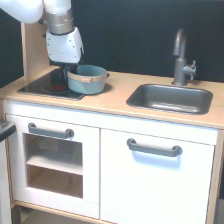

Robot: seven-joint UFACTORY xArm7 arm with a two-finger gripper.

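Note:
A blue-grey pot (88,85) stands upright at the right side of the black stovetop (48,85), close to the worktop's middle. My arm comes in from the upper left, and its white hand (66,46) hangs over the stovetop. The dark gripper (67,71) is low at the pot's left rim; touching or just apart, I cannot tell. Its fingers are small, dark and partly lost against the pot and background, so their opening does not show.
To the right, a metal sink (170,98) is set into the wooden worktop (118,90), with a dark faucet (181,60) behind it. Below are an open-fronted or glazed cabinet (54,165) and a white door (150,185) with a grey handle (154,149). Bare worktop lies between pot and sink.

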